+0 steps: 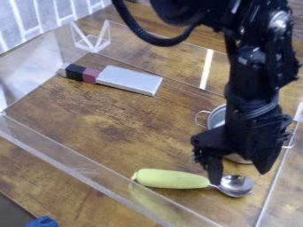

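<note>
My black gripper [236,151] is at the lower right, low over a metal pot [211,119], which it largely hides, with its fingers apart and nothing seen between them. Just below it on the wooden surface lies a metal spoon [236,184] with a thick pale yellow-green handle.
A silver block [130,80] with a dark end lies at the upper left, near a clear wire-like shape [92,40]. Clear walls edge the work area. The middle-left of the surface is bare; a blue object [42,222] sits at the bottom left corner.
</note>
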